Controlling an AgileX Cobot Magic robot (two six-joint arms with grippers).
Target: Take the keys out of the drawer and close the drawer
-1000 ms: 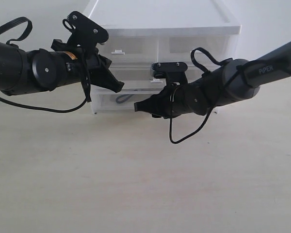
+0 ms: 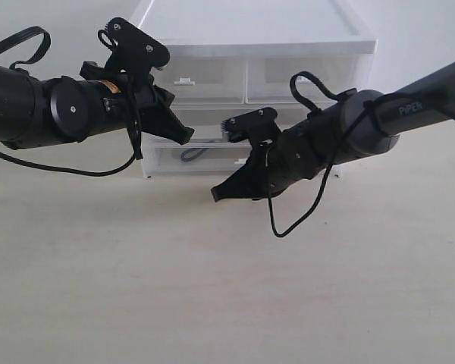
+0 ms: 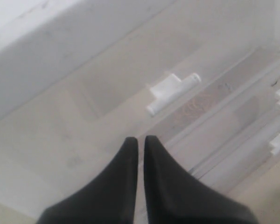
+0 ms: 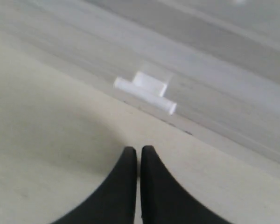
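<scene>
The white drawer unit [image 2: 246, 80] stands at the back. In the right wrist view, a drawer handle [image 4: 145, 92] on a low translucent drawer front lies just beyond the tips of my right gripper. That gripper is shut with nothing between its fingers, low before the unit and apart from the handle. My left gripper is also shut and empty, at the unit's left side, facing an upper drawer handle [image 3: 173, 93]. No keys can be clearly made out; a faint reddish shape [image 3: 196, 109] shows through a drawer front in the left wrist view.
A dark grey item [image 2: 193, 154] lies behind the lower left drawer front. The right arm and its looping cable hide part of the right-hand drawers. The pale table [image 2: 212, 280] is bare in front of the unit.
My right gripper has drawn down and forward from the drawer front. Its fingers, at the low handle earlier, are now clear of it. The left arm has stayed still.
</scene>
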